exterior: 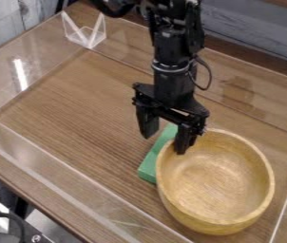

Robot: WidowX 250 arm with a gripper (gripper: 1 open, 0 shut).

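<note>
The black robot arm reaches down from the top of the view, its gripper (pixel 166 131) hanging over a green object (pixel 151 163) and the upper-left rim of a yellow oval bowl (pixel 222 199). The two dark fingers are spread apart, the right one close to or at the bowl's rim. Whether anything is between them is hard to tell. The green object lies partly hidden behind the bowl and the gripper.
The wooden table (pixel 70 114) is mostly clear on the left and behind the arm. A clear plastic item (pixel 86 30) stands at the back left. Cables lie beyond the table's lower left edge.
</note>
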